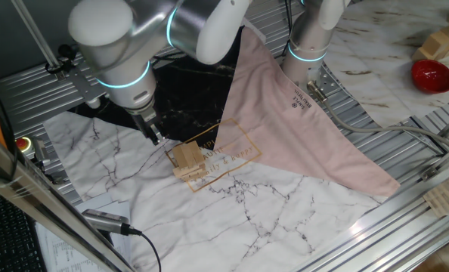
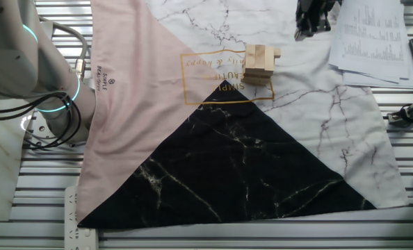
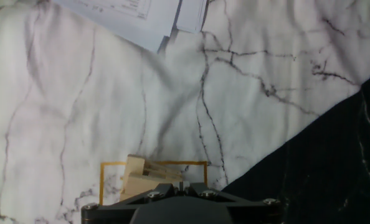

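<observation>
Several pale wooden blocks are stacked together on the marble-patterned cloth, over its gold-framed lettering. In exterior view 2 the stack stands near the tip of the cloth's black triangle. My gripper hangs above the cloth, to the left of the blocks and apart from them. From the wrist, its dark fingers meet at the bottom centre, with nothing seen between them. Part of the wooden stack shows just beyond the gripper, its lower portion hidden by it.
A red bowl and more wooden blocks lie on a separate marbled surface at the far right. Papers lie beside the cloth. A cabled metal device sits near the front left. Most of the cloth is bare.
</observation>
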